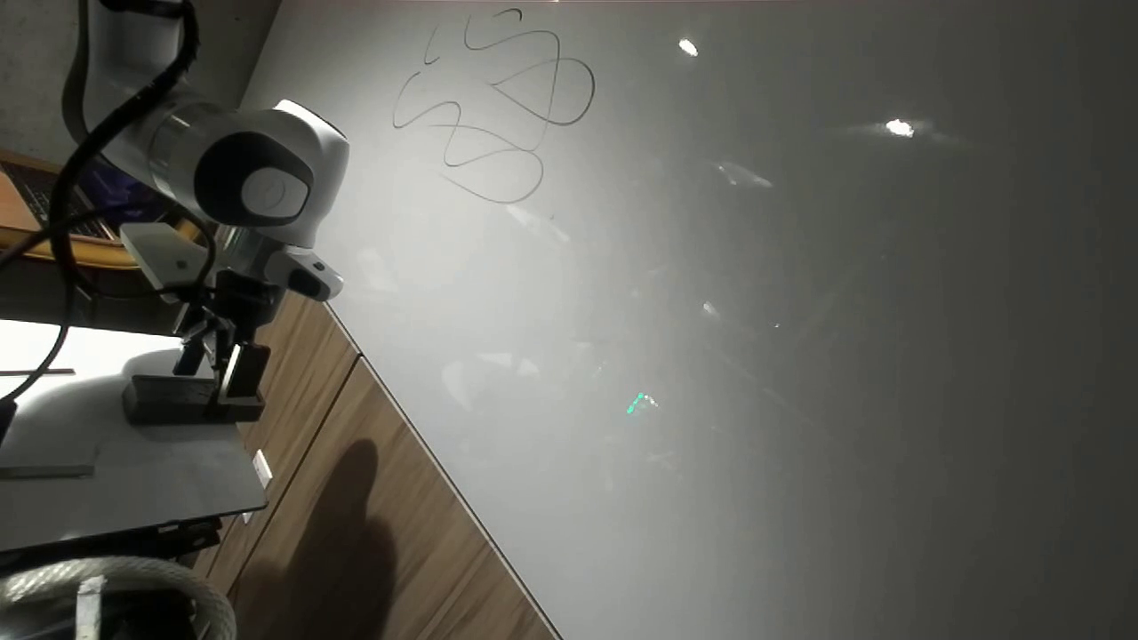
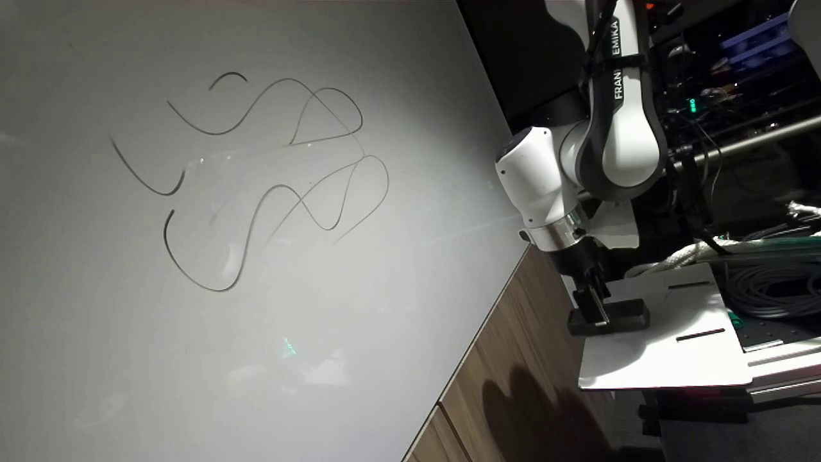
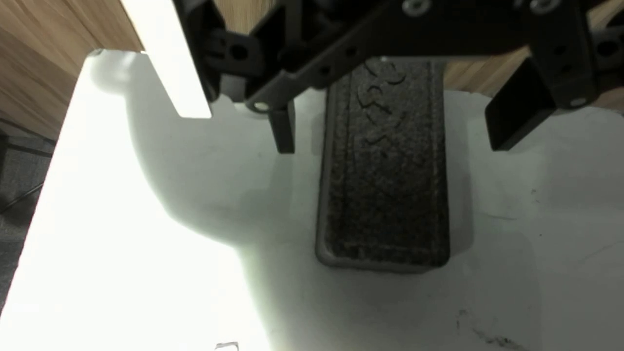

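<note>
A dark, rectangular eraser-like block [image 3: 386, 187] lies on a white board surface [image 3: 281, 245], its speckled top facing the wrist camera. My gripper is open, with one finger on each side of the block in that view and a gap between each finger and its sides. In exterior view 1 the gripper [image 1: 220, 372] is over the right part of the block [image 1: 171, 400]. From exterior view 2, the fingers [image 2: 591, 305] overlap the left part of the block [image 2: 627, 316]. Whether the fingertips reach below its top is hard to tell.
A large whiteboard [image 1: 747, 512] carries black curved marker lines [image 2: 254, 215] and fills most of both exterior views. Between it and the white surface is a wooden panel [image 1: 395, 512]. Coiled cables [image 2: 777, 289] lie beside the white surface. The whiteboard's lower area is bare.
</note>
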